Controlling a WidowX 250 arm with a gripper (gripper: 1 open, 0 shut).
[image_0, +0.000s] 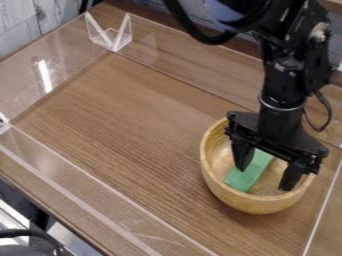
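A tan bowl (254, 198) sits on the wooden table at the right. A green item (247, 172) lies inside it, partly hidden by my black gripper (263, 170). The gripper reaches down into the bowl from the upper right, its two fingers apart at either side over the green item. Whether they touch it I cannot tell.
A clear plastic V-shaped piece (110, 30) stands at the back left. The left and middle of the wooden table (114, 125) are bare. A dark object (24, 240) is at the lower left edge.
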